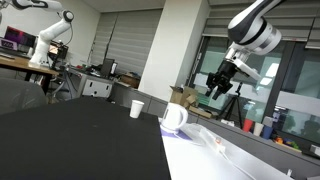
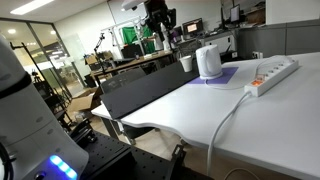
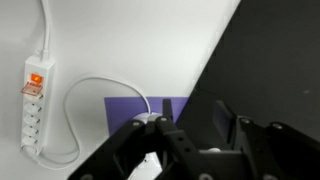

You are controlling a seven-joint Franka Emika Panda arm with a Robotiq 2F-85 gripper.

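My gripper is high above the table, its two fingertips apart and nothing visible between them. In exterior view 1 the gripper [image 1: 213, 92] hangs in the air up and to the right of a white kettle [image 1: 174, 119]. The kettle [image 2: 209, 62] stands upright on a purple mat [image 3: 120, 112]; from the wrist it is mostly hidden behind the gripper. A white cup [image 1: 136, 109] stands on the dark surface [image 1: 85, 135], to the left of the kettle and apart from it.
A white power strip [image 2: 272, 75] with a cable lies on the white table [image 2: 180, 110]; in the wrist view, the strip [image 3: 35, 108] has an orange switch. The white area in front of the kettle is mostly clear, as is the dark surface.
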